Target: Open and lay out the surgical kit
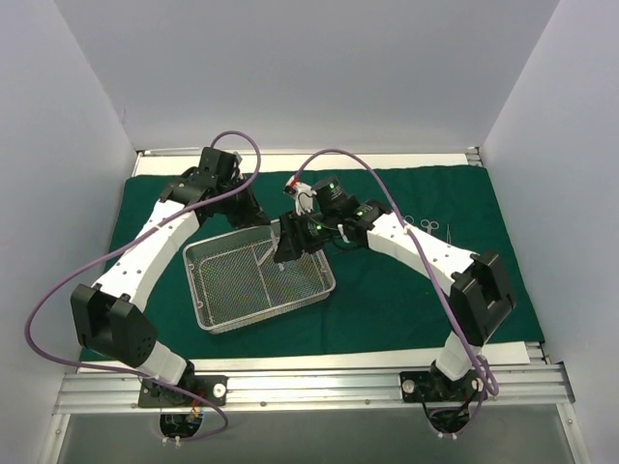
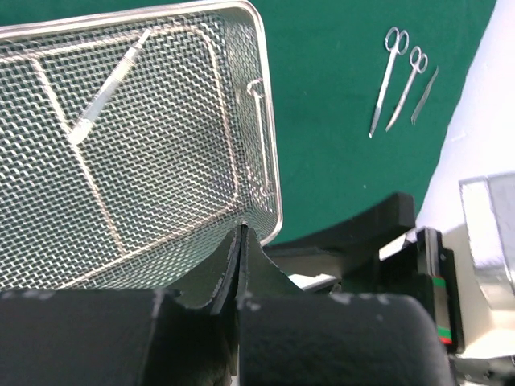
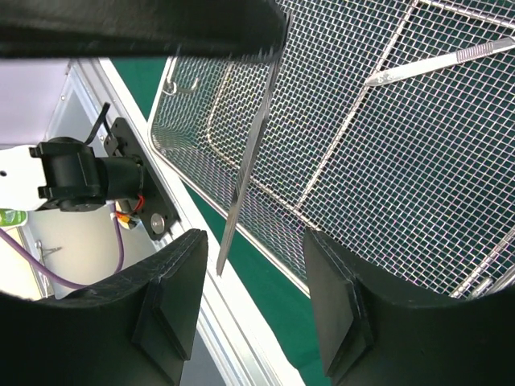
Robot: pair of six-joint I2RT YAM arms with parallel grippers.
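My left gripper [image 1: 259, 220] is raised over the wire tray [image 1: 224, 300], shut; in the right wrist view a thin steel instrument [image 3: 249, 153] hangs upright from its fingertip. My right gripper is open beside that instrument, whose lower end lies toward the space between its fingers. A second slim instrument [image 2: 105, 96] lies on the tray's mesh. Two scissors [image 2: 385, 80] [image 2: 407, 88] and a slim curved instrument [image 2: 425, 96] lie in a row on the green cloth to the right.
The green cloth [image 1: 406, 309] has bare room right of the tray and behind it. Grey walls bound the work area at both sides and the back. Both arms meet closely above the tray.
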